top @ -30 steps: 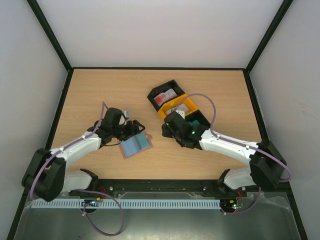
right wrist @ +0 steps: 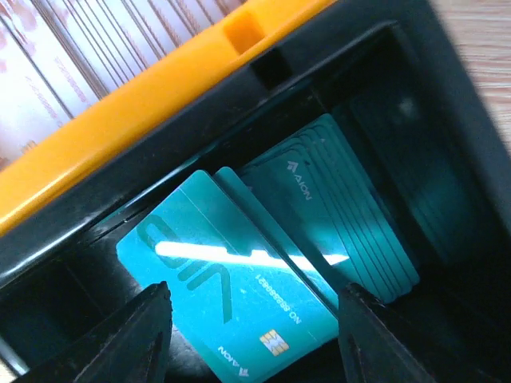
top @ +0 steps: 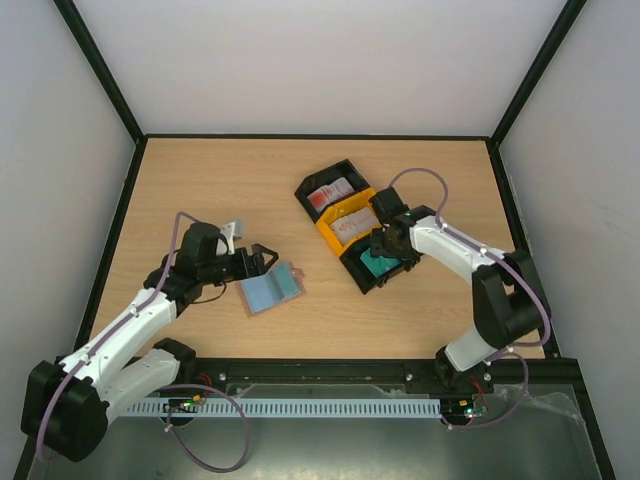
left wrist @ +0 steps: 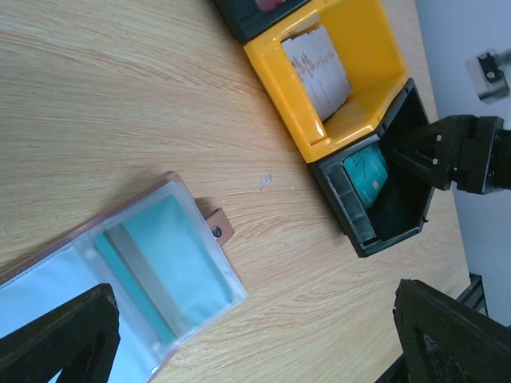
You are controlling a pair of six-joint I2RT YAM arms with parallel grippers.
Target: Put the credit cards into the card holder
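Note:
The card holder (top: 272,288) lies open on the table, its clear pockets (left wrist: 171,271) light blue with a darker teal band across the near one. Above and behind it my left gripper (top: 270,258) stands open, empty between its fingers. Teal credit cards (right wrist: 223,279) rest in the near black bin, one leaning beside a stack of several more (right wrist: 331,199). Over that bin is my right gripper (top: 384,247), pointing down, its fingers (right wrist: 156,335) apart on either side of the leaning teal card's lower part. Whether they touch it cannot be told.
The near black bin (left wrist: 347,219) joins a yellow bin (left wrist: 279,88) holding white cards (top: 354,225). Beyond it, a far black bin (top: 345,169) has red and white cards (top: 331,194). Bare table lies between holder and bins.
The right arm has moved right, from beside the bins, over them, to the near black bin. The left arm drew back left from the holder.

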